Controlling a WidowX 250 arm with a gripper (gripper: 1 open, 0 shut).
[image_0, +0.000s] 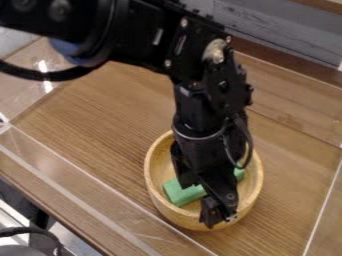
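Observation:
My gripper (217, 200) reaches down into a round wooden bowl (160, 184) from above, its fingers open. Inside the bowl lies a green block (181, 192), partly hidden behind the gripper, with more green showing to the right of the fingers. Whether the fingers touch the block I cannot tell.
The bowl sits on a wooden table (94, 120) with bare space to the left and right. A pale wall (281, 40) runs along the back. A black cable and clutter lie beyond the table's lower left edge.

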